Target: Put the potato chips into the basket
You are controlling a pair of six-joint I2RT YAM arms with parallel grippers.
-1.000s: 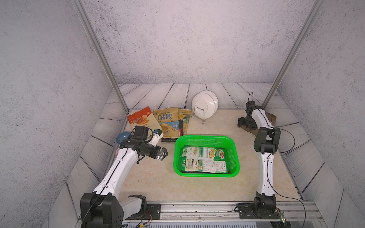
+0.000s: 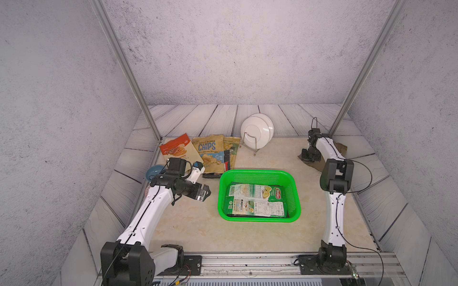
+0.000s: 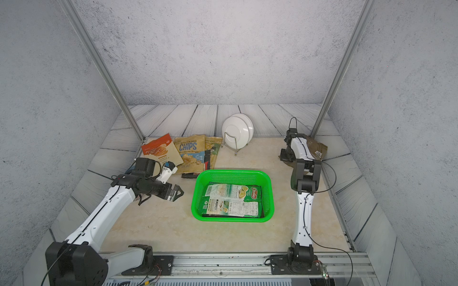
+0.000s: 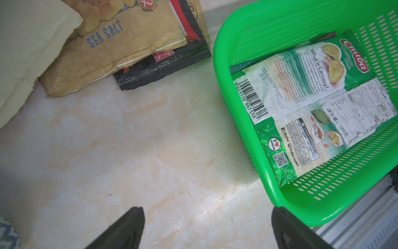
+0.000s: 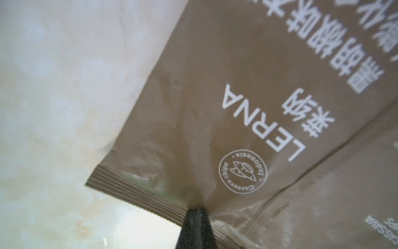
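In the green basket [image 2: 223, 200] at the table's centre lie green Chuba chip bags [image 4: 311, 70]. More chip bags [image 2: 208, 157] lie at the back left. My left gripper stands open left of the basket, nothing between its fingers. At the back right, a brown LERNA bag [image 5: 257, 58] lies under my right gripper, which is shut at the bag's crimped edge; whether any film is between its fingertips is unclear.
White plates [image 2: 252, 131] stand in a wire rack at the back. A blue bowl [image 2: 153, 171] sits at the left edge. The table front is clear.
The right gripper has shifted slightly over the brown bag. The left arm, basket and other bags are unchanged.
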